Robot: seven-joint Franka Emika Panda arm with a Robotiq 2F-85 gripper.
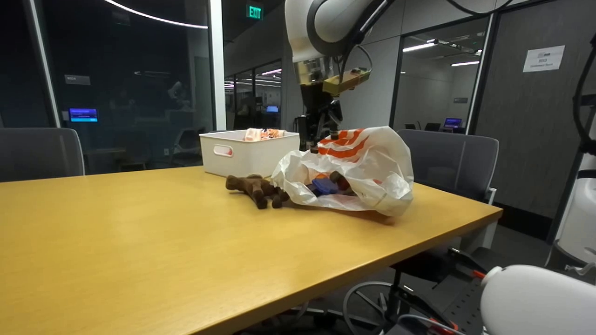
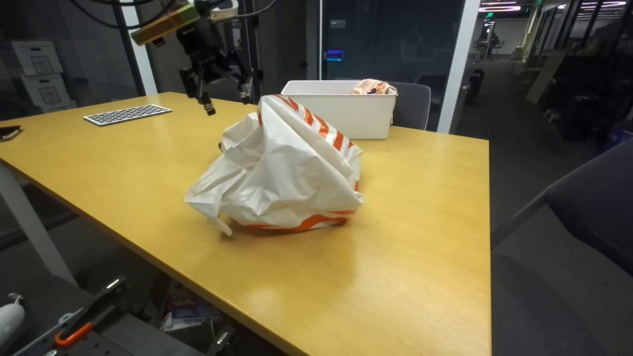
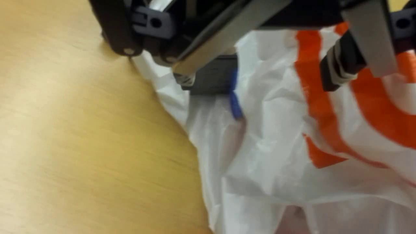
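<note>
A crumpled white plastic bag with orange stripes [image 1: 391, 156] lies on its side on the table, its mouth towards exterior view 1. Inside the mouth show a blue item [image 1: 325, 186] and some dark shapes. A brown plush toy [image 1: 254, 187] lies beside the opening. My gripper is open, tilted, its fingers spread above the bag's edge with nothing seen held. In the wrist view a dark grey object [image 3: 213, 80] shows near the left finger, with a blue edge beside it. Exterior view 2 has the gripper [image 2: 227, 104] above and beyond the bag.
Behind the bag stands a white bin [image 1: 246, 159] with a patterned cloth [image 1: 262, 134] at its top. A keyboard [image 2: 127, 114] lies at the table's far side. Bare table [image 1: 139, 240] spreads out to the left in exterior view 1.
</note>
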